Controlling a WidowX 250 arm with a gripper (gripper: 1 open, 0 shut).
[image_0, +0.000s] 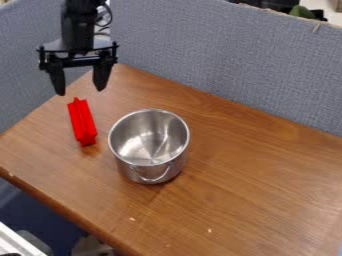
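My black gripper hangs at the upper left, open, above the back left of the wooden table. A red elongated object lies on the table below it, a little apart. To its right stands a shiny steel pot, empty as far as its visible inside shows.
Grey padded walls enclose the back and left of the table. The right half of the table and the area behind the pot are clear.
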